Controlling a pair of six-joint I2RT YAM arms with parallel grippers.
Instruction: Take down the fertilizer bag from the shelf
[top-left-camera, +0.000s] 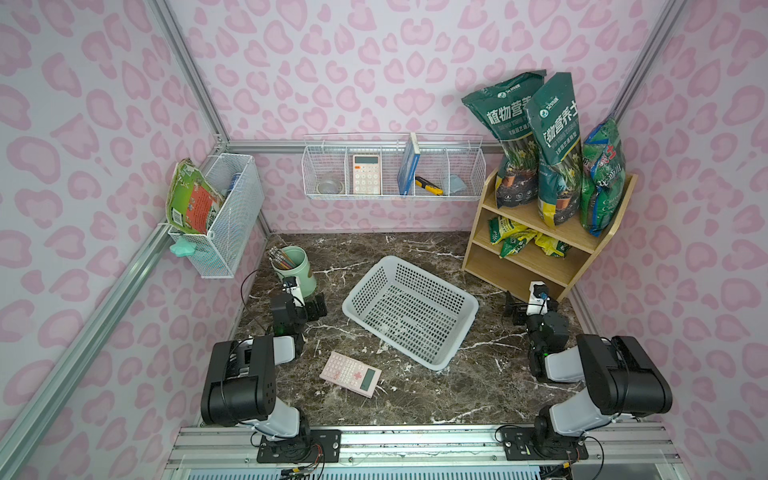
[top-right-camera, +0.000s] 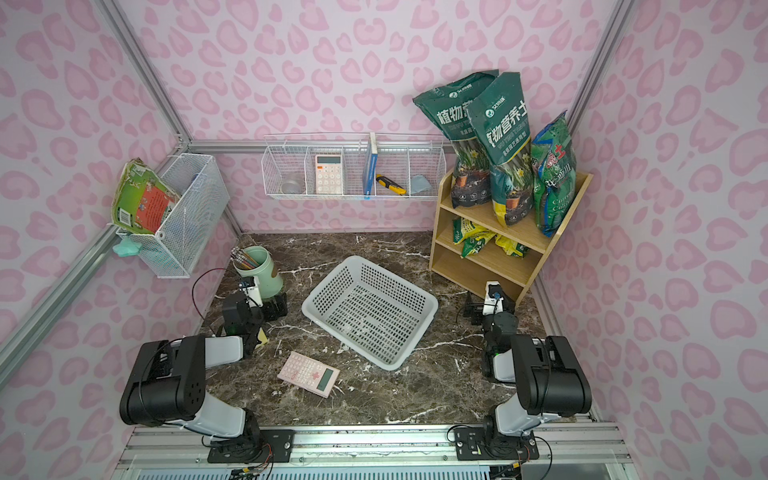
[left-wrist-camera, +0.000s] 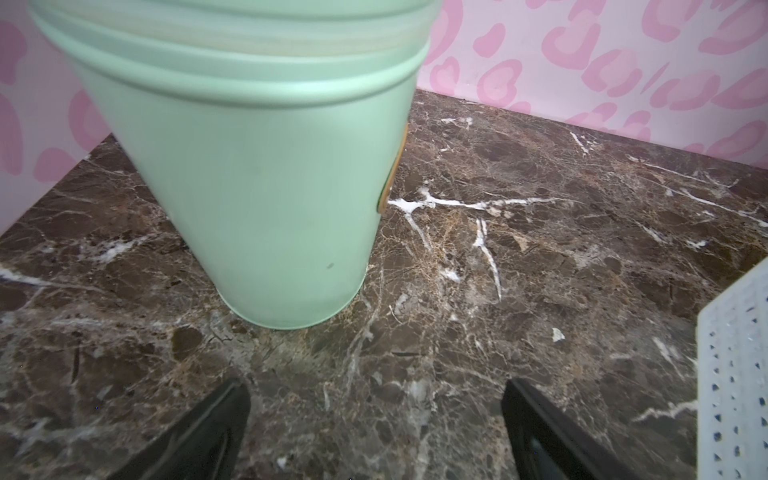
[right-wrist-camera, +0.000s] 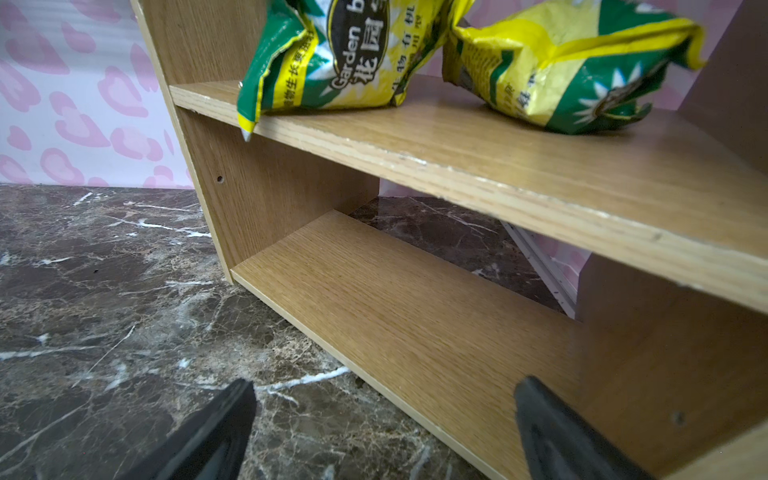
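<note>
A wooden shelf (right-wrist-camera: 400, 288) stands at the right. Its middle board holds several small yellow-green bags: one (right-wrist-camera: 352, 56) hangs a corner over the board's front edge, another (right-wrist-camera: 568, 64) lies to its right. Tall dark green bags (top-left-camera: 557, 152) and a green-blue bag (top-left-camera: 601, 180) stand on the top board. My right gripper is open in front of the lower board, apart from every bag, with nothing between its fingers. On the left, my left gripper has its fingers spread wide before the green bucket (left-wrist-camera: 264, 184), holding nothing.
A grey basket (top-left-camera: 409, 312) sits in the middle of the table, between the arms. Near the front lies a pink calculator (top-left-camera: 350, 373). Wire racks hang on the back wall (top-left-camera: 393, 172) and left wall (top-left-camera: 240, 208). Bare tabletop shows between basket and shelf.
</note>
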